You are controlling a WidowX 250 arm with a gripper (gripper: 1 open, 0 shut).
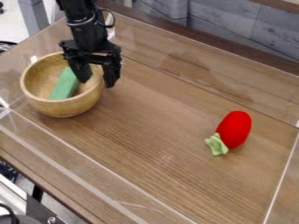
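My black gripper [91, 70] hangs open from the top of the view over the right half of a yellow bowl [61, 107], its fingers reaching down to about the bowl's rim. Inside the bowl lies a green object [65, 84], left of the gripper. Nothing shows held between the fingers.
A red oval object [235, 128] with a small pale green piece [215, 143] lies at the right of the wooden table [152, 166]. The middle and back right of the table are clear.
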